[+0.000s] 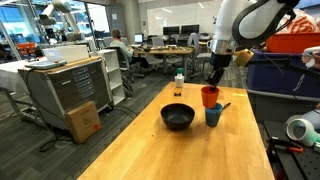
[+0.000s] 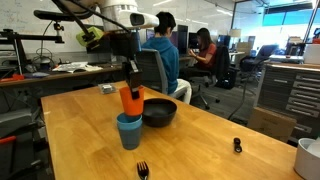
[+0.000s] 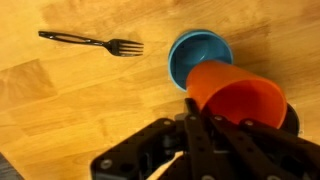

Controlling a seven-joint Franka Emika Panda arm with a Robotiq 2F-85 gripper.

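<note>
An orange-red cup (image 1: 209, 96) hangs from my gripper (image 1: 212, 80), which is shut on its rim. Just below it stands a blue cup (image 1: 212, 115) on the wooden table. In exterior view 2 the orange cup (image 2: 132, 101) is slightly tilted, its lower end at the mouth of the blue cup (image 2: 129, 130); I cannot tell whether it is inside. From the wrist view, the orange cup (image 3: 236, 92) covers part of the blue cup (image 3: 200, 52), and the fingers (image 3: 192, 108) meet its near rim.
A black bowl (image 1: 178, 117) stands close to the blue cup. A dark fork (image 3: 92, 42) lies on the table on the cup's other side. A small bottle stands toward the far end. Much of the table (image 1: 150, 155) is bare.
</note>
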